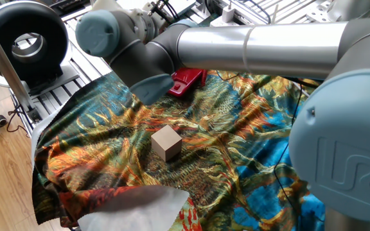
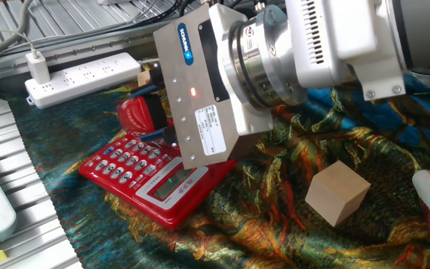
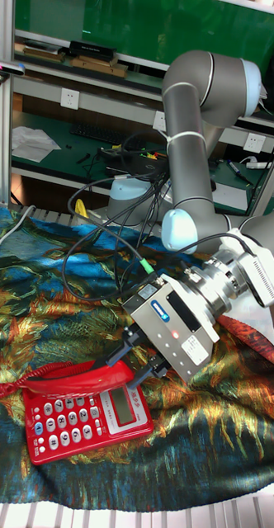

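A red telephone [image 2: 114,166] with a keypad and small display lies on the patterned cloth. Its red handset [image 3: 72,380] runs along the phone's upper side in the third view. My gripper [image 3: 127,368] is at the handset's right end, its dark fingers [image 3: 122,346] apart on either side of it. In the second view, the handset's end [image 2: 142,113] nearly fills the gap between the fingers; whether they press on it cannot be seen. The first view shows only part of the phone [image 1: 186,82], and the arm hides the gripper there.
A plain wooden cube [image 2: 337,193] sits on the cloth [image 1: 101,141], clear of the phone. A white power strip [image 2: 84,81] lies behind the phone. A black ring-shaped object [image 1: 26,43] stands beyond the cloth. Cloth around the cube is free.
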